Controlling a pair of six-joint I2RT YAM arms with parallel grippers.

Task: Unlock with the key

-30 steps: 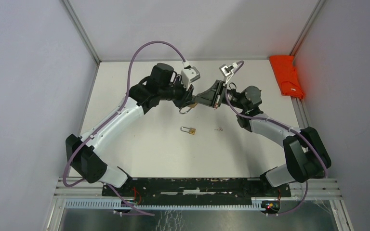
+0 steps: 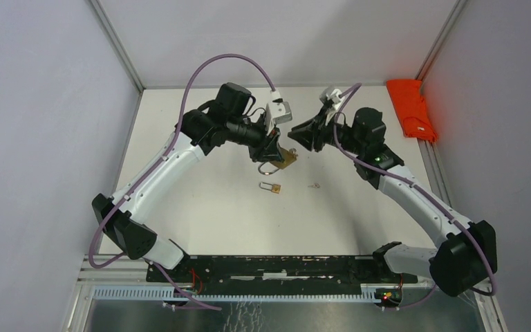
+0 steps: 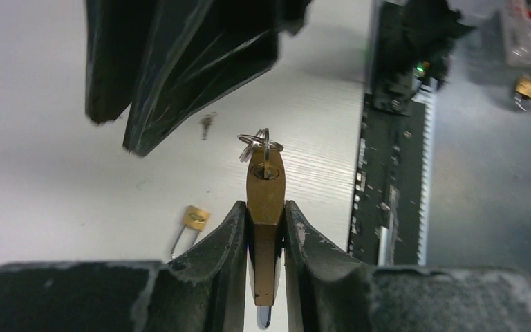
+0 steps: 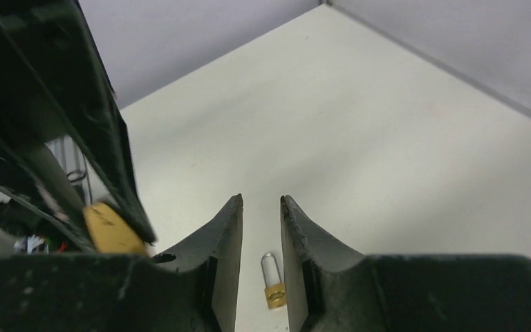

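Note:
A large brass padlock, with rings at its top, is held by my left gripper, whose fingers sit either side of its body. Close to its right, my right gripper stands open, with no object visible in its fingers; its dark fingers loom over the lock in the left wrist view. A smaller padlock lies on the white table below. A small key lies to its right.
An orange cloth lies at the back right edge. The white table is otherwise mostly clear, bordered by walls and a frame.
My right gripper has drawn back rightward from the held padlock, and its arm has shifted. My left gripper has moved slightly rightward with the padlock in it.

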